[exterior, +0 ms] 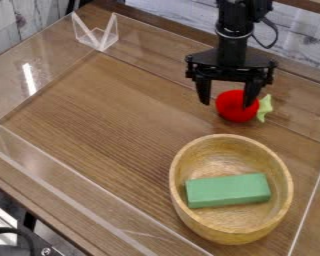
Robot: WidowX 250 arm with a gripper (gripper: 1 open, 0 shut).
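Observation:
My gripper [227,88] stands open at the top right, its fingers pointing down just above and around the upper part of a red tomato-like object [235,108] with a pale green top at its right. Whether the fingers touch it cannot be told. A light wooden bowl [230,224] at the lower right holds a green block [227,190].
The wooden table [96,130] is mostly clear at the left and middle. A clear angular piece [96,30] stands at the far top-left edge. Dark cable shows at the bottom left corner.

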